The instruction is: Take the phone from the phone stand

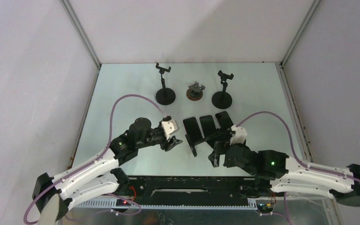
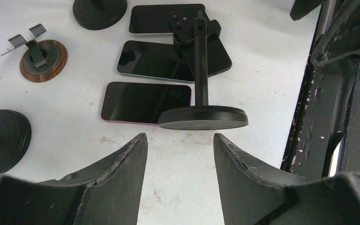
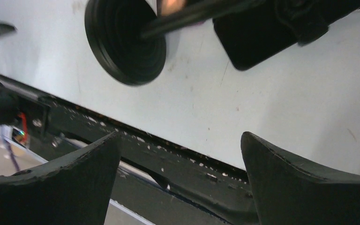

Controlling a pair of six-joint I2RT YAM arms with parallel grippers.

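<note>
The black phone stand (image 2: 201, 70) has toppled and lies on its side, its round base (image 2: 204, 117) on edge. Its pole stretches across the flat phones, away from my left gripper. The dark phone (image 2: 220, 56) is still in the stand's holder, its back turned up. My left gripper is open and empty, just short of the base. My right gripper is open with nothing between its fingers; the base and the mounted phone show above it in the right wrist view. In the top view the right gripper partly hides the holder.
Flat phones (image 1: 193, 127) lie mid-table, partly beneath the fallen stand. At the back stand two empty black stands (image 1: 165, 93) (image 1: 222, 98) and a small stand with a wooden rim (image 1: 195, 91). Bare table lies left and right. A black rail (image 1: 183, 183) edges the front.
</note>
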